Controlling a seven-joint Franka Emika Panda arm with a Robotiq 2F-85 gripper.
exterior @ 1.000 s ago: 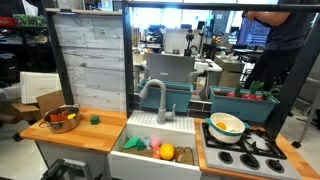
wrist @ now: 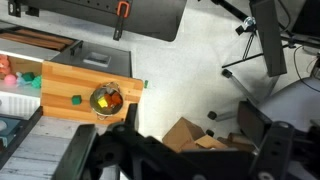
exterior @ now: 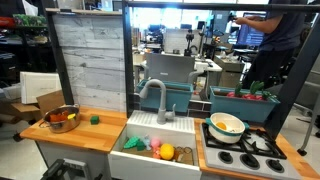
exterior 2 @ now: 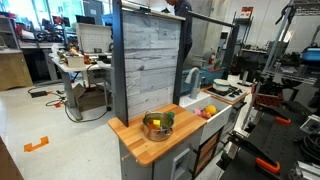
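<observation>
My gripper hangs at the bottom of the wrist view with its dark fingers spread wide and nothing between them. Down to its left on the wooden counter (wrist: 62, 85) stands a metal pot (wrist: 106, 99) holding red, orange and yellow pieces. Close by the pot lies a small green block (wrist: 76, 99). Exterior view 1 shows the same pot (exterior: 62, 119) at the counter's left end. In that view the white sink (exterior: 157, 148) contains several colourful toy foods. A white bowl (exterior: 227, 127) rests on the stove (exterior: 245, 155).
A tall grey wood-look panel (exterior: 92, 60) rises behind the left counter. The faucet (exterior: 160, 95) arches over the sink. Behind the stove, a blue-green bin (exterior: 243, 108) holds red and green items. Around the green block the counter is mostly clear.
The person behind the stove has shifted and now stretches an arm out to the left, holding something. The pot, bowl and sink contents look unmoved.
</observation>
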